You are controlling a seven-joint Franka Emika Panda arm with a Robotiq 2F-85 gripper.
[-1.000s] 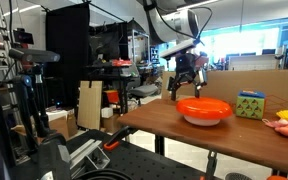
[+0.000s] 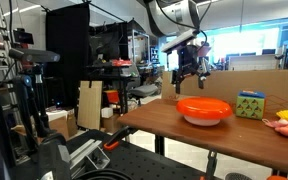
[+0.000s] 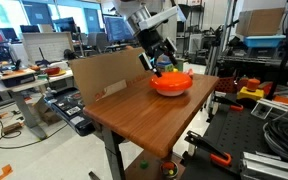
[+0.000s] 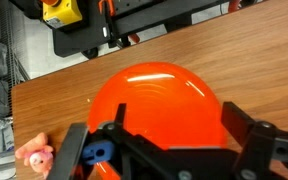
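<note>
A wide red-orange lid or shallow dish (image 2: pixel 206 106) rests over a white bowl (image 2: pixel 206 121) on the wooden table; I cannot tell whether they are one piece. Seen from the wrist, the red disc (image 4: pixel 159 95) fills the middle, its lower part hidden by the gripper body. My gripper (image 2: pixel 187 83) hangs a little above the red rim, toward its left side. Its two dark fingers (image 4: pixel 75 152) stand wide apart in the wrist view, with nothing gripped between them. In exterior view 2 the gripper (image 3: pixel 165 68) is above the dish (image 3: pixel 172 82).
A green, yellow and blue box (image 2: pixel 250 106) stands behind the dish to the right. Beside it lies a pink and yellow toy (image 2: pixel 286 123), also visible as a pink piece (image 4: pixel 37 155) in the wrist view. The near stretch of table (image 3: pixel 149 120) is bare.
The gripper has risen slightly and shifted right, away from the left rim of the dish. The dish, box and toy have stayed where they were.
</note>
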